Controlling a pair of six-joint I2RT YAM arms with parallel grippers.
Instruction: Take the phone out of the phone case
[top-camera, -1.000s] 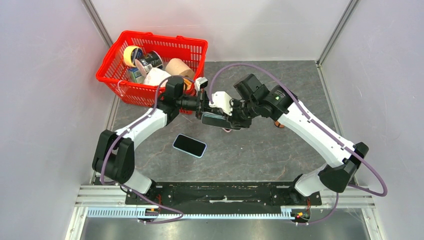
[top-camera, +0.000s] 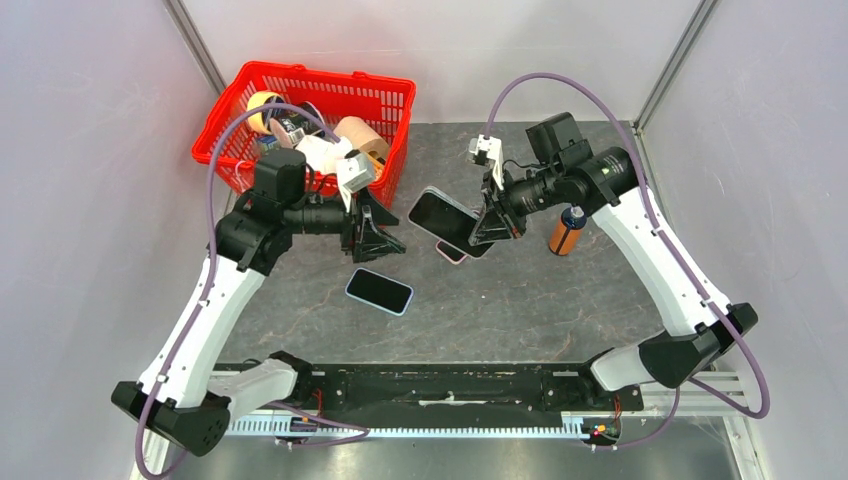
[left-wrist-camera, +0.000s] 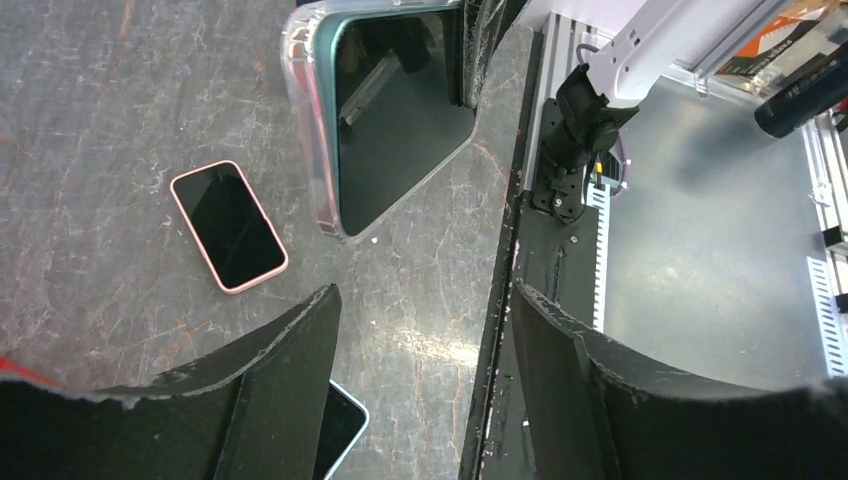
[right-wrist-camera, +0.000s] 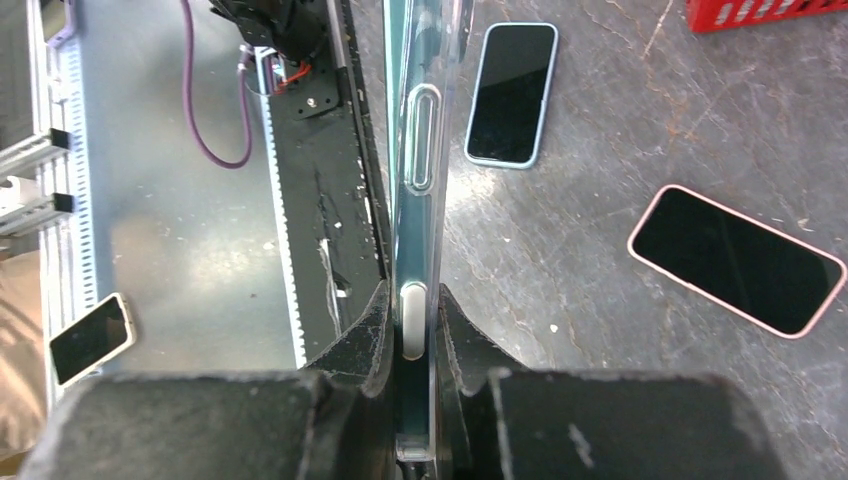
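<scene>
My right gripper (top-camera: 492, 225) is shut on a phone in a clear case (top-camera: 440, 215), held tilted in the air by one end. In the right wrist view its edge (right-wrist-camera: 418, 240) runs upright between the fingers; in the left wrist view its screen (left-wrist-camera: 395, 150) and clear rim show. My left gripper (top-camera: 378, 238) is part open and empty, a short way left of the held phone, its fingers pointing toward it.
A blue-rimmed phone (top-camera: 379, 290) lies on the table at left; a pink-rimmed phone (left-wrist-camera: 229, 227) lies under the held one. A red basket (top-camera: 354, 90) fills the back left, an orange bottle (top-camera: 566, 233) stands right.
The right gripper has moved right with the cased phone, turning it so the screen faces up. The left gripper has drawn away from it to the left and a little downward in the top view.
</scene>
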